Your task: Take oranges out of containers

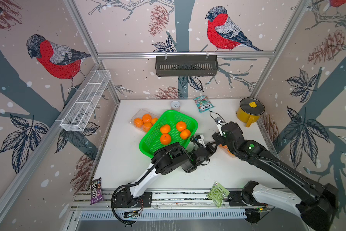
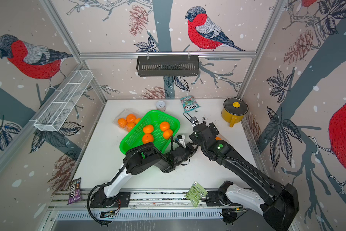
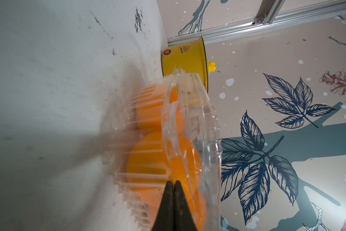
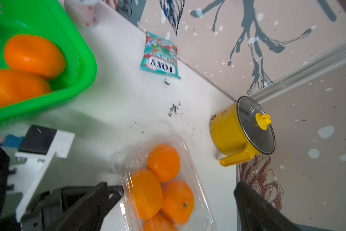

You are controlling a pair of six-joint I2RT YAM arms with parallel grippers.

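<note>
Several oranges sit in a clear plastic container (image 4: 198, 177) on the right side of the table; in the top left view the right arm covers most of it. My left gripper is shut at the container's left side; whether it touches the wall I cannot tell. Over the container, my right gripper stands open, its blurred fingers (image 4: 86, 209) wide apart and nothing held. The green basket (image 1: 144, 148) in the middle holds several oranges (image 1: 165, 139). A second clear container (image 1: 135, 115) with several oranges (image 1: 146, 118) lies behind and left of the basket.
A yellow pot (image 1: 250, 110) stands at the back right. A Fox's packet (image 1: 203, 104) and a small white cup (image 1: 175, 105) lie along the back edge. A green packet (image 1: 218, 193) is at the front edge. At the table's left front corner is a purple packet.
</note>
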